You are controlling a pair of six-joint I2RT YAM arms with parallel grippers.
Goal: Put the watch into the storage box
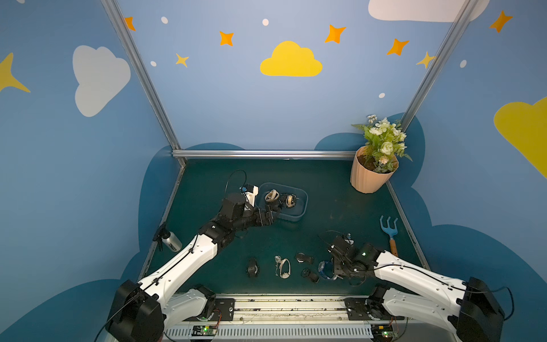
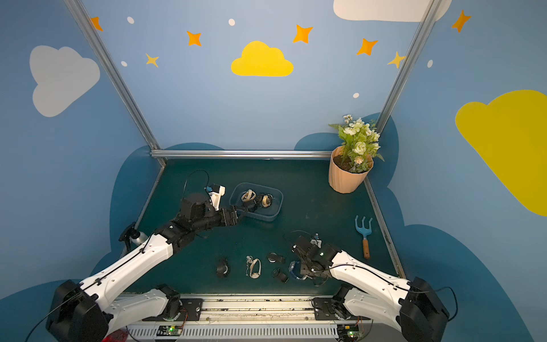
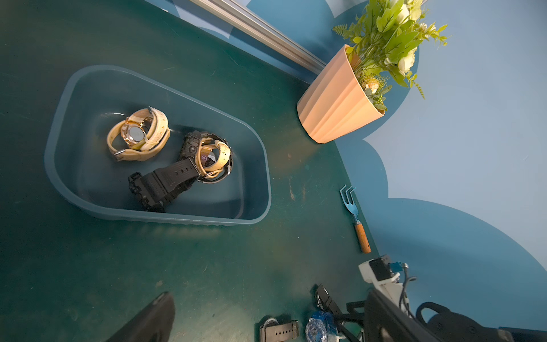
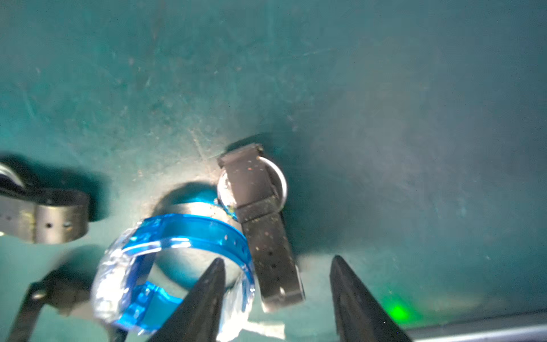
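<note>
The blue storage box (image 3: 153, 215) stands at the back centre; it holds cream-strapped watches (image 3: 138, 135) and black-strapped ones (image 3: 168, 181). Near its front-left corner, my left gripper (image 1: 272, 214) is open, with empty space between its fingers. My right gripper hangs open over the front right. In the right wrist view, a dark-strapped watch (image 4: 265, 242) with a round silver case lies toward the gap between its fingers, apparently touching a clear blue watch (image 4: 188, 228). Further left lie a black watch (image 1: 252, 267), a silver-and-white one (image 1: 284, 268) and other dark ones (image 1: 310, 276).
A flowerpot (image 1: 367, 174) stands in the back right corner. Along the right edge lies a blue hand fork (image 1: 389, 230) with a wooden handle. A spray bottle (image 1: 171, 240) is at the left edge. The table between box and pot is clear.
</note>
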